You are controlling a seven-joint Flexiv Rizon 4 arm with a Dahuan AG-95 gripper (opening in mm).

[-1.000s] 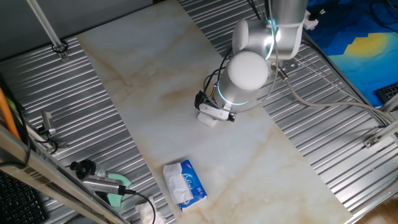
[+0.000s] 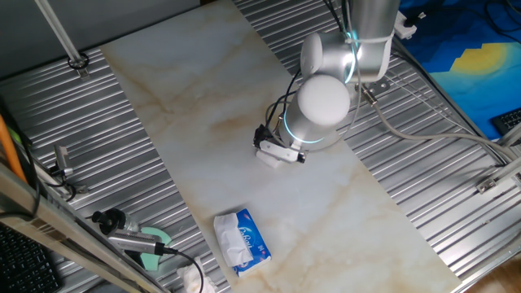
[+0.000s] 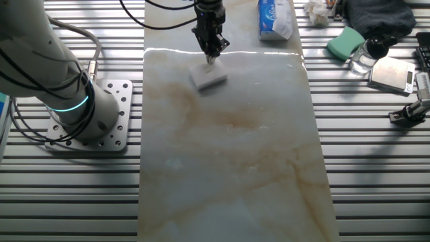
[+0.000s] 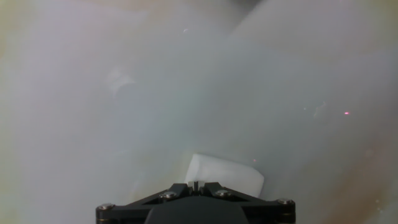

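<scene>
My gripper is low over the marbled board, its fingertips drawn close together at the edge of a white block (image 4: 227, 176). A narrow pale bit shows between the tips, seemingly part of the block. In exterior view 2 the block (image 3: 208, 76) hangs or rests right under the gripper (image 3: 211, 59), with a dark shadow along its front edge; whether it touches the board is unclear. Exterior view 1 shows the block (image 2: 267, 159) partly covered by the gripper.
A blue and white tissue pack (image 2: 242, 242) lies on the board (image 3: 228, 161). Beyond the board's edge are a green item (image 3: 345, 43), a clear bottle (image 3: 366, 55) and a small scale (image 3: 392, 74). Most of the board is bare.
The arm and gripper have shifted very slightly left in exterior view 1, and the white block appears to have shifted with them. The tissue pack has stayed put.
</scene>
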